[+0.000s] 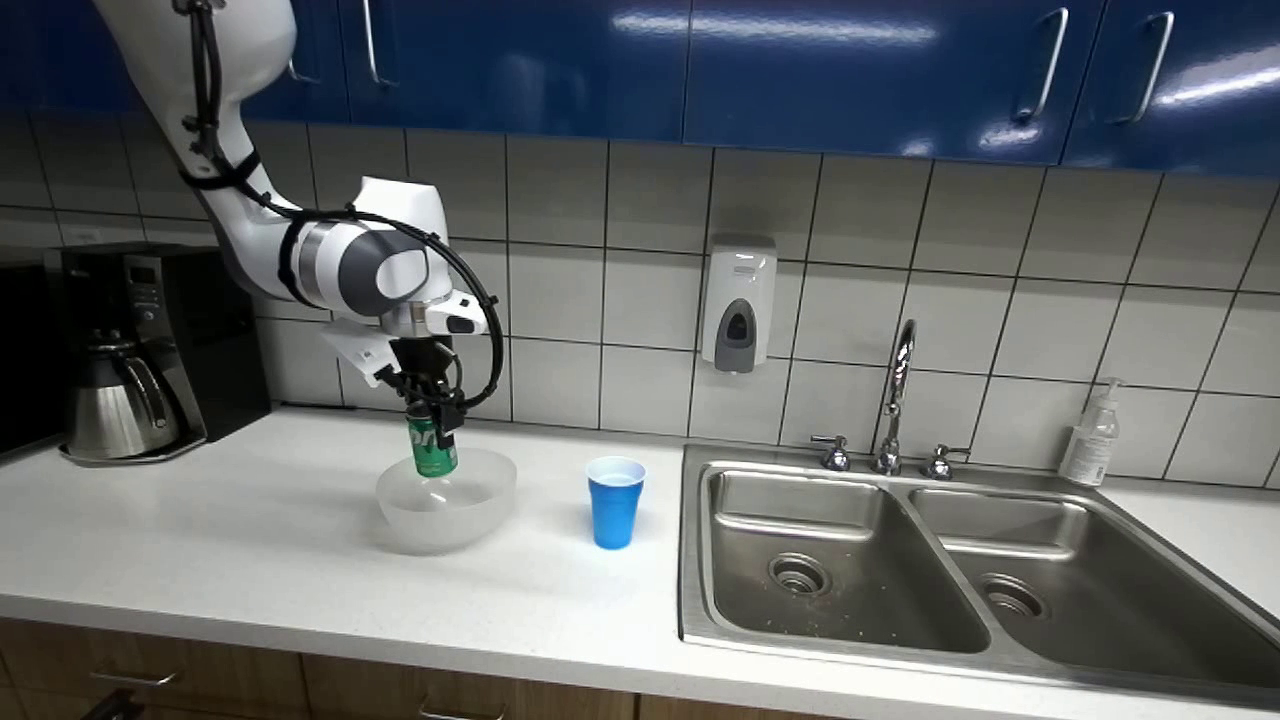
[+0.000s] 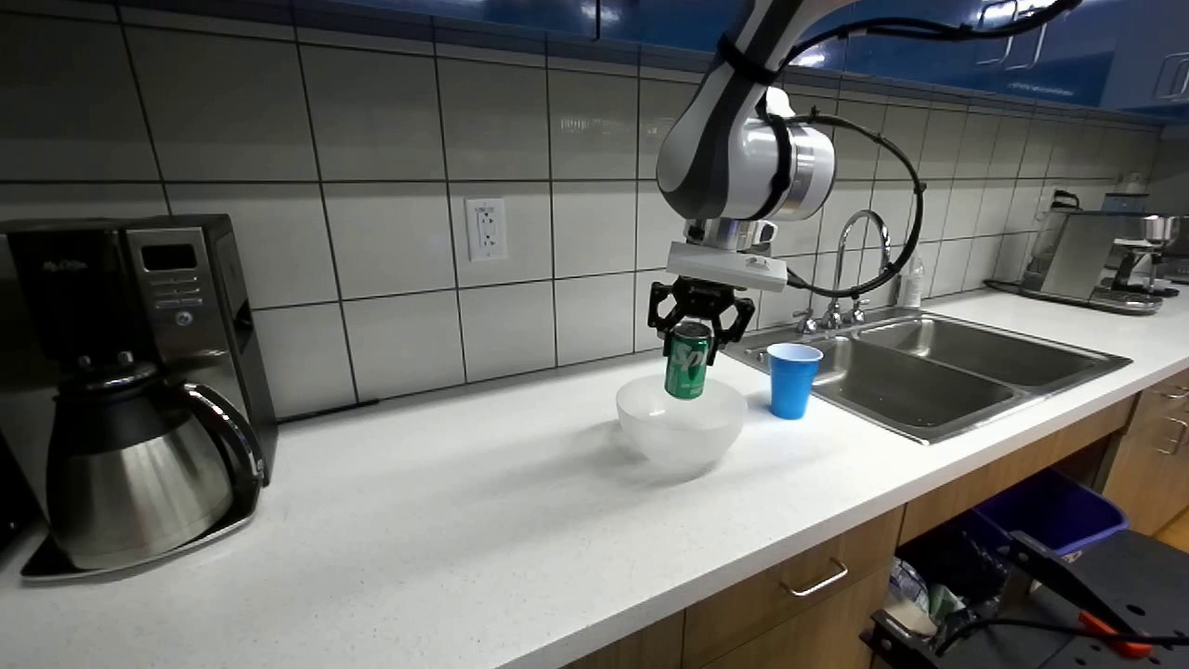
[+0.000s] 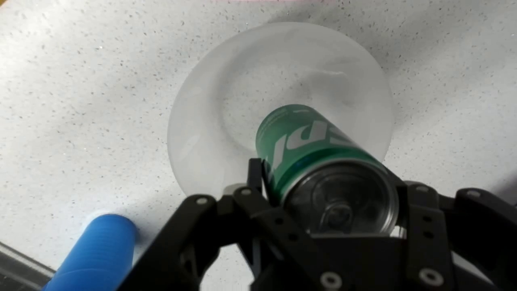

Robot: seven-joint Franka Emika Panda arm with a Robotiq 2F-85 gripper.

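Note:
A green soda can point(image 1: 432, 449) hangs nearly upright at the mouth of a frosted, translucent bowl point(image 1: 446, 518). My gripper point(image 2: 691, 347) points straight down and is shut on the can's upper part, one finger on each side. From exterior view 2, the lower end of the can point(image 2: 685, 380) reaches below the level of the rim of the bowl point(image 2: 682, 437). In the wrist view the can point(image 3: 310, 145) covers part of the bowl point(image 3: 242, 63), and the bowl's visible floor is empty. Whether the can touches the bowl cannot be told.
A blue cup point(image 1: 614, 504) stands upright right of the bowl, and beyond it lies a double sink point(image 1: 840, 624) with a faucet point(image 1: 894, 396). A coffee maker point(image 2: 145, 368) occupies the left. Between it and the bowl the white counter point(image 2: 446, 502) is bare.

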